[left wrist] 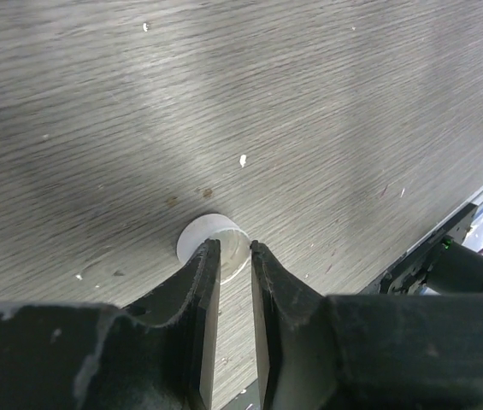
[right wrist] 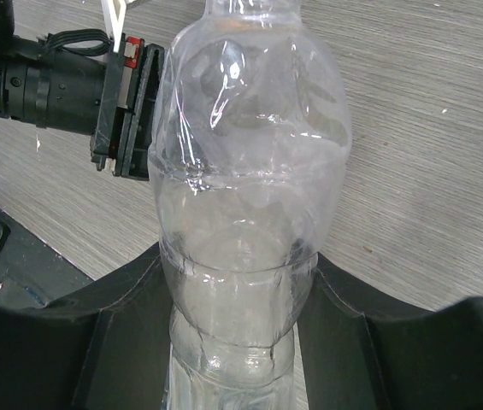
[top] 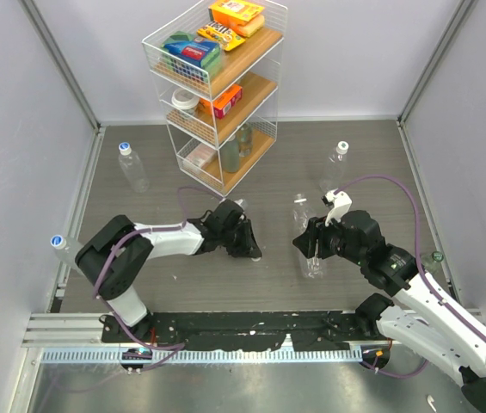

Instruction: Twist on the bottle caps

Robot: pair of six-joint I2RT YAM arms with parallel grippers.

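Observation:
A white cap (left wrist: 193, 237) lies on the table, hollow side showing, directly at my left gripper's fingertips (left wrist: 234, 245), which are part open around its near edge; whether they grip it cannot be told. From above, my left gripper (top: 250, 251) is low over the table, mostly hiding the cap. My right gripper (top: 311, 239) is shut on an uncapped-looking clear bottle (right wrist: 250, 145) near the middle right, filling its wrist view; the bottle's top is cut off there.
Capped bottles (top: 134, 172) stand at back left, left front (top: 75, 256) and back right (top: 333, 169). A green bottle (top: 433, 263) is at the right edge. A wire shelf (top: 260, 146) with goods stands at the back. Table front between the arms is fairly clear.

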